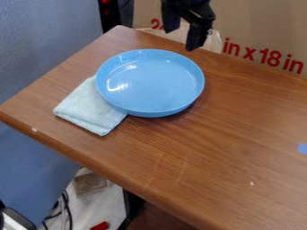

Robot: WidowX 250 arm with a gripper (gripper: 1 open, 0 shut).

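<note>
A light blue round plate [150, 83] lies on the wooden table, partly over a folded pale blue cloth [86, 110] at its left. The dark gripper [184, 38] hangs in the air above and behind the plate's back edge, at the top of the view. Whether its fingers are open or shut is unclear.
The wooden table [240, 153] is clear to the right and front, apart from a small blue patch at the right edge. A cardboard box [258, 31] with red lettering stands behind. The table's left edge drops to a floor with cables.
</note>
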